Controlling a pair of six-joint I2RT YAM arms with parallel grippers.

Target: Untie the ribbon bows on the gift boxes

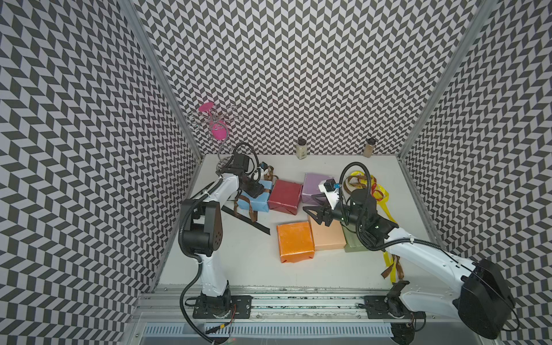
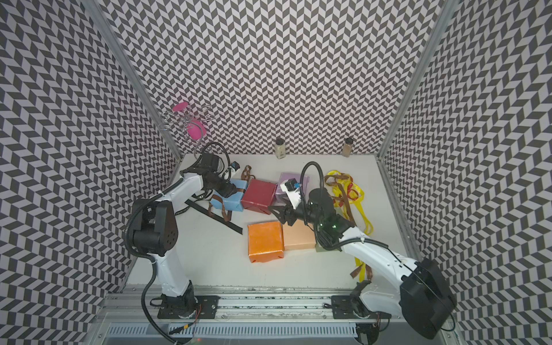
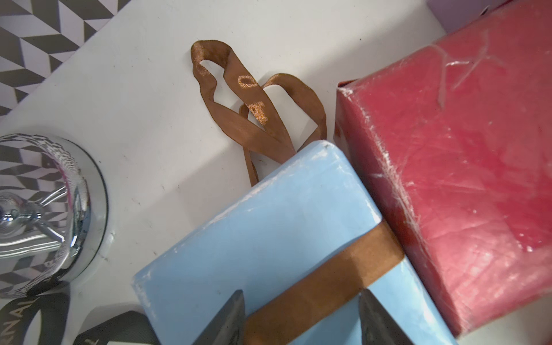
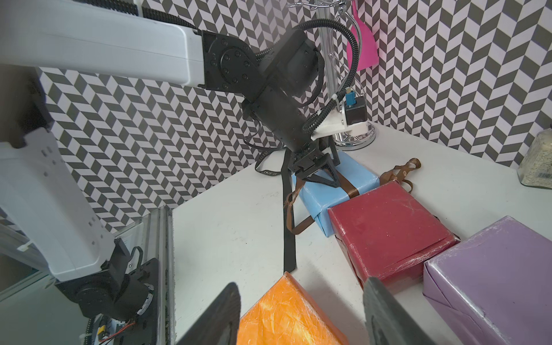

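Note:
A light blue box (image 3: 241, 224) has a brown ribbon (image 3: 327, 276) across its top, with brown loops (image 3: 241, 120) lying loose behind it. My left gripper is open over that band. A red box (image 3: 448, 166) sits against the blue one. My right gripper is open in the air near the orange box (image 1: 295, 241), peach box (image 2: 297, 235) and purple box (image 4: 488, 276). None of these three shows a ribbon on top. A green box (image 1: 354, 242) is partly hidden under the right arm.
Yellow and brown ribbons (image 2: 359, 212) lie loose at the right. A black strap (image 1: 253, 226) lies at the left. A chrome stand base (image 3: 86, 212) with pink parts stands at the back left; two bottles (image 2: 280, 148) (image 2: 347, 147) are at the back. The front left table is clear.

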